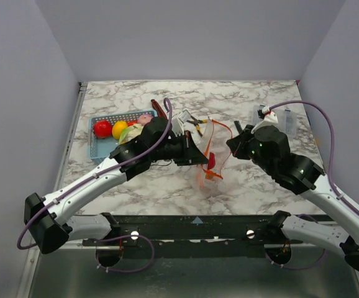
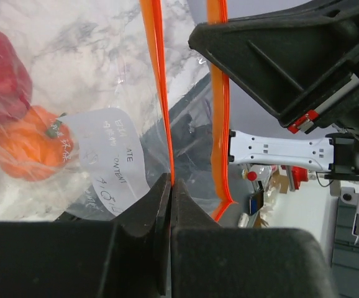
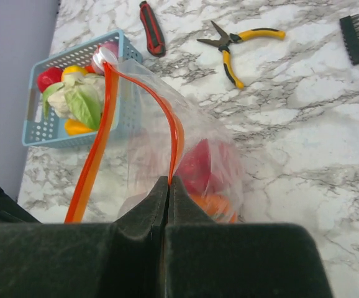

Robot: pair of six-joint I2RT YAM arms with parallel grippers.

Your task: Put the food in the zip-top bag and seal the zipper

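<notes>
The clear zip top bag (image 1: 220,181), rimmed by an orange zipper strip (image 3: 173,133), stands between my arms with its mouth spread. Inside show a red pepper (image 2: 4,77) and an orange vegetable with a green stem (image 2: 30,146). My left gripper is shut on the near-left part of the zipper rim. On the opposite side, my right gripper is shut on the rim, the strip running down between its fingertips. A white label (image 2: 111,155) with handwriting shows on the bag in the left wrist view.
A blue basket (image 1: 99,149) of produce stands at the back left. Yellow-handled pliers (image 3: 229,43), a red cutter (image 3: 151,28) and a black comb-like piece (image 3: 354,40) lie behind the bag. A clear box (image 1: 285,124) sits at the back right. The front of the table is clear.
</notes>
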